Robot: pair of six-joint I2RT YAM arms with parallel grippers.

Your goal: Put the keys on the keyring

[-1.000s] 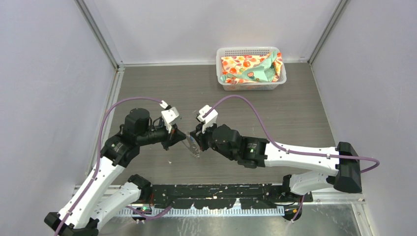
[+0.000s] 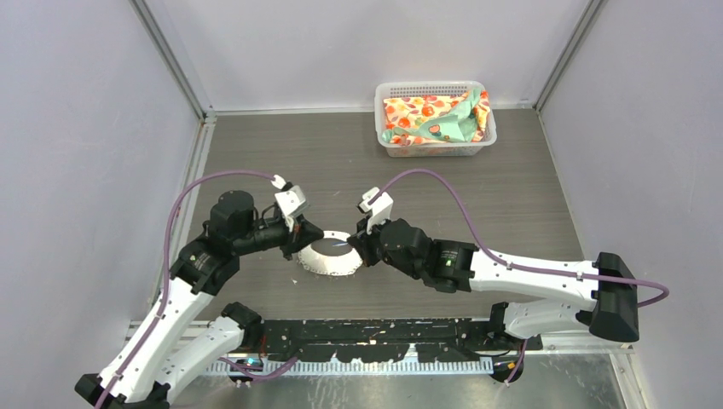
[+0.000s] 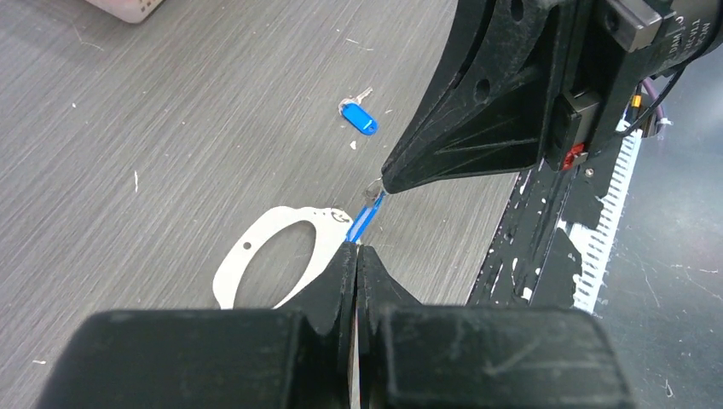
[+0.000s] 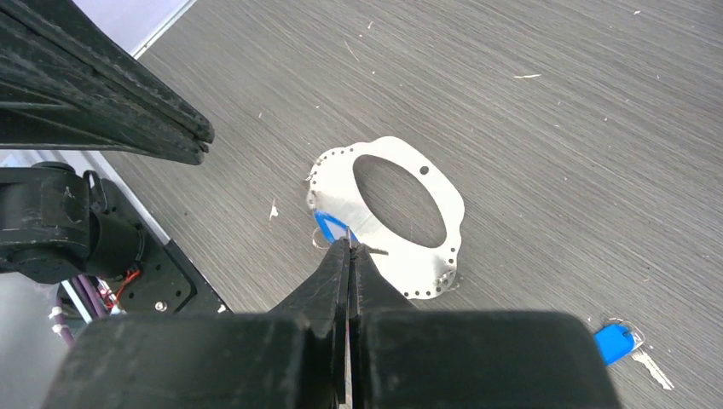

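Note:
A white metal plate with an oval opening (image 2: 328, 267) lies on the table between the grippers. My left gripper is shut, with nothing clearly held. My right gripper is shut, with a thin metal piece and a blue-edged tag (image 4: 332, 223) at its tip; whether these are gripped is hard to tell. In the left wrist view the tag (image 3: 362, 221) appears below the right fingertips. A separate blue tag (image 4: 614, 342) with a key (image 4: 652, 368) and ring lies on the table.
A white basket (image 2: 435, 149) holding patterned packages stands at the back right. The grey table has the separate blue key tag near the plate; its dark front edge (image 2: 367, 332) runs below both arms.
The white plate, earlier seen narrow and raised between the grippers, now lies flat. My right gripper has moved right; the left has shifted slightly.

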